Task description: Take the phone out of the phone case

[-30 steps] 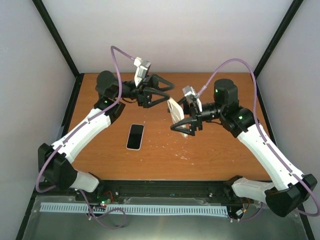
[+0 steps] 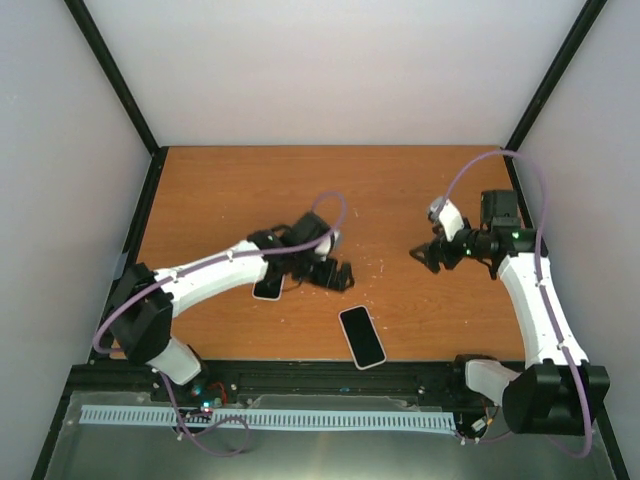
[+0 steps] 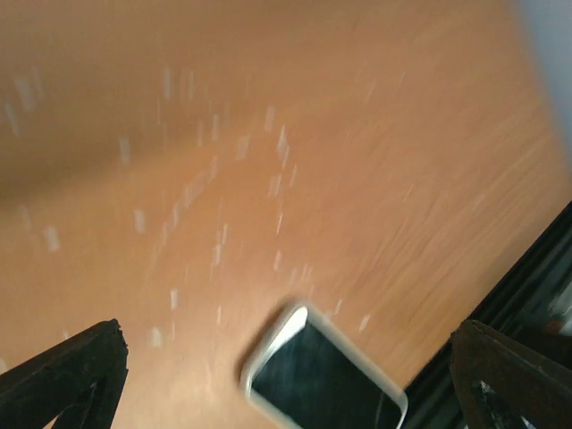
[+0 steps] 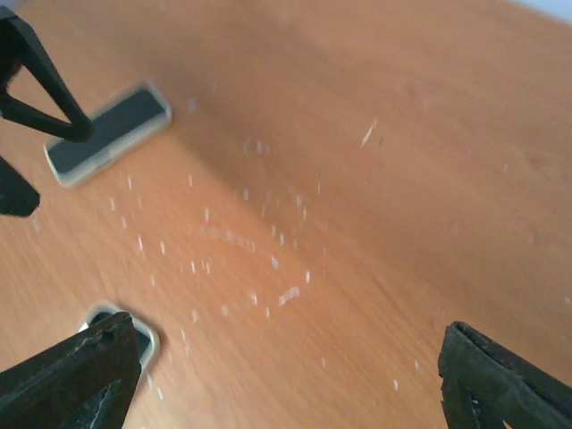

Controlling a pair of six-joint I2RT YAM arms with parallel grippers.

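Observation:
A phone with dark screen and pale rim (image 2: 362,336) lies near the table's front centre; it shows low in the left wrist view (image 3: 326,375). A second phone (image 2: 267,289), farther left, is partly covered by my left arm in the top view; the right wrist view shows both. Whether either is in a case I cannot tell. My left gripper (image 2: 344,276) hovers open between and above them, blurred, nothing between its fingers. My right gripper (image 2: 425,260) is over the right of the table, fingers apart and empty.
The wooden table (image 2: 410,175) is bare at the back and right, bounded by pale walls and dark frame rails. A purple cable loops over each arm.
The pale object held by my right gripper a second ago was the front phone, which now lies on the table.

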